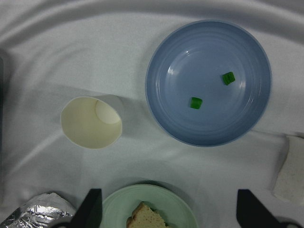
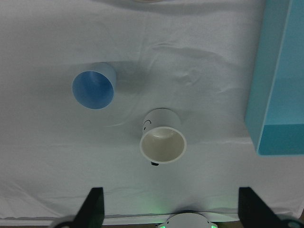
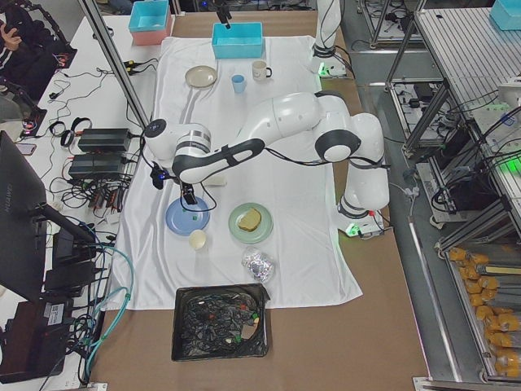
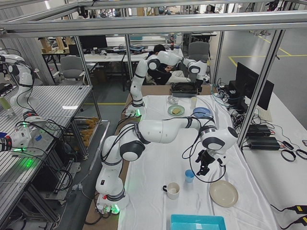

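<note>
My left gripper hangs open over the white cloth, above a blue plate (image 1: 209, 83) holding green bits (image 1: 196, 102), a cream cup (image 1: 88, 121), a green plate (image 1: 116, 209) with a bread piece (image 1: 146, 217), crumpled foil (image 1: 35, 211) and a pale block (image 1: 289, 175). My right gripper hangs open at the other end, above a blue cup (image 2: 92, 90) and a white mug (image 2: 162, 145); nothing is between its fingers.
A turquoise bin (image 2: 266, 114) stands beside the mug. A beige plate (image 4: 223, 194) lies near it. A black lined tray (image 3: 220, 350) sits beyond the cloth at the near end. Monitors and cables crowd the side table.
</note>
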